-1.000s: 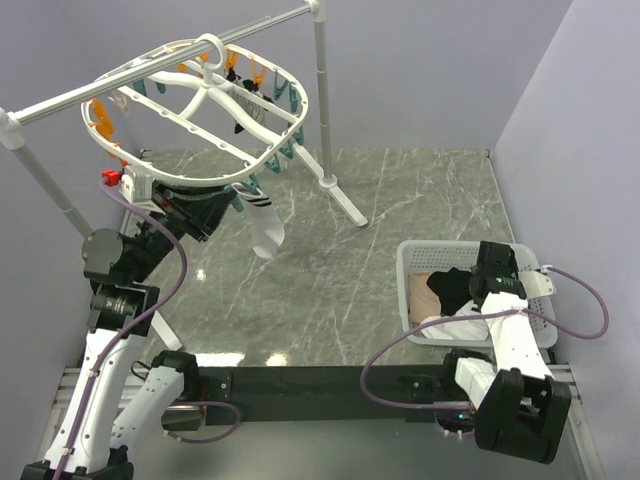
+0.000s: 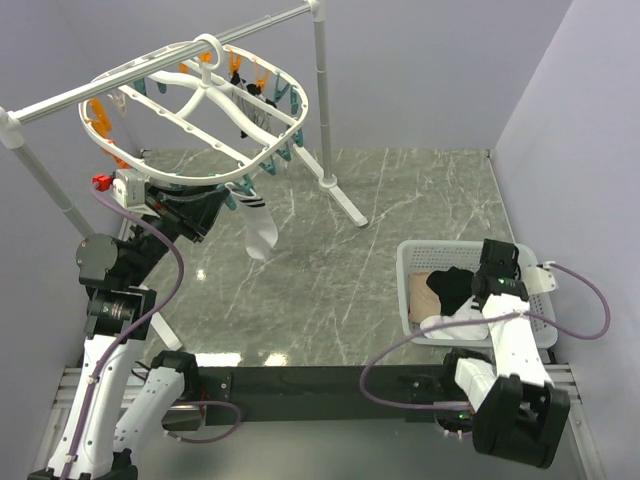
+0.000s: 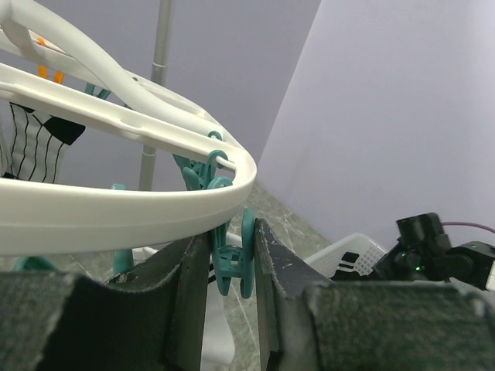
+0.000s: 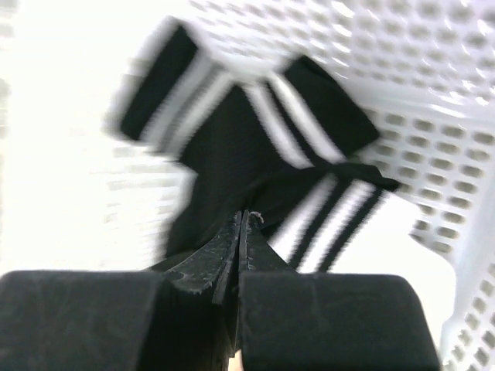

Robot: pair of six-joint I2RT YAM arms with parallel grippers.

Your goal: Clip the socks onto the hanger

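Observation:
The white oval hanger (image 2: 200, 110) hangs from the rack with teal and orange clips around it. My left gripper is under its rim, shut on a teal clip (image 3: 234, 259). A white sock with dark stripes (image 2: 260, 228) hangs from the near right side of the rim; a striped sock (image 2: 252, 105) hangs farther back. My right gripper is down in the basket, shut, its tips over a black sock with white stripes (image 4: 240, 139). Beside that lies a white sock with black stripes (image 4: 379, 239). No cloth is clearly visible between the right fingertips.
The grey perforated basket (image 2: 405, 290) at right also holds a beige item (image 2: 424, 297) and black cloth (image 2: 453, 288). A rack leg (image 2: 345, 200) stands on the marble floor; the floor between hanger and basket (image 2: 340, 280) is clear.
My left arm has shifted slightly left, and the hanging white sock has swung a little left. The right arm moved slightly within the basket and came back near its earlier pose.

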